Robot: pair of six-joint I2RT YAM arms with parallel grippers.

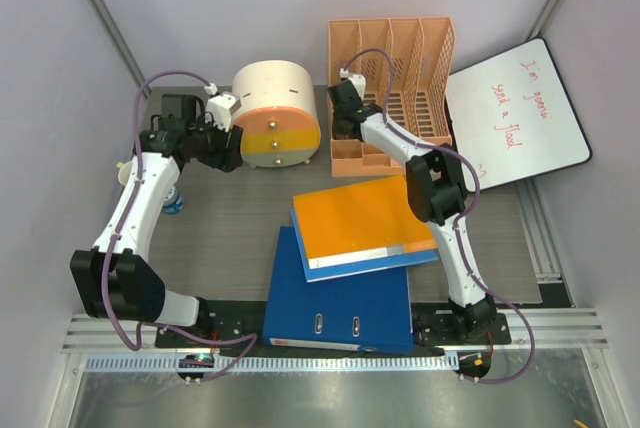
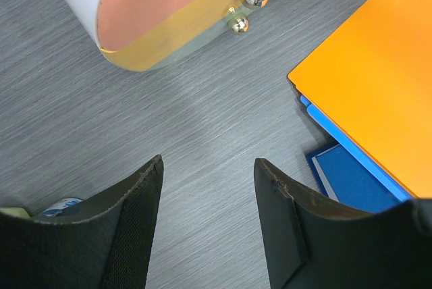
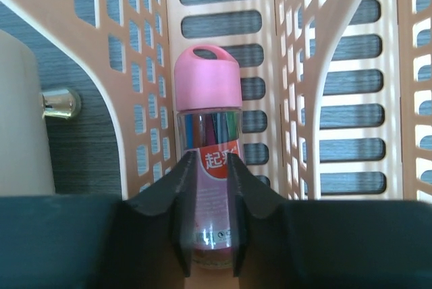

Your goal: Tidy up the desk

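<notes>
In the right wrist view, a clear bottle with a pink looped cap (image 3: 208, 90) and a red label lies lengthwise in a slot of the peach file rack (image 1: 357, 164). Over its lower part is my right gripper, fingers a little apart, the label showing through the gap; whether they touch the bottle I cannot tell. From above, the arm hides the bottle. My left gripper is open and empty above the grey desk, just left of the rounded drawer box (image 1: 275, 78). An orange folder (image 1: 360, 213) rests on a blue one, overlapping a large blue binder (image 1: 335, 293).
A whiteboard (image 1: 520, 108) with red writing leans at the back right. Beneath the left arm, a blue-and-white item (image 1: 173, 202) and a pale object are partly hidden. Bare desk (image 1: 225, 238) lies left of the folders.
</notes>
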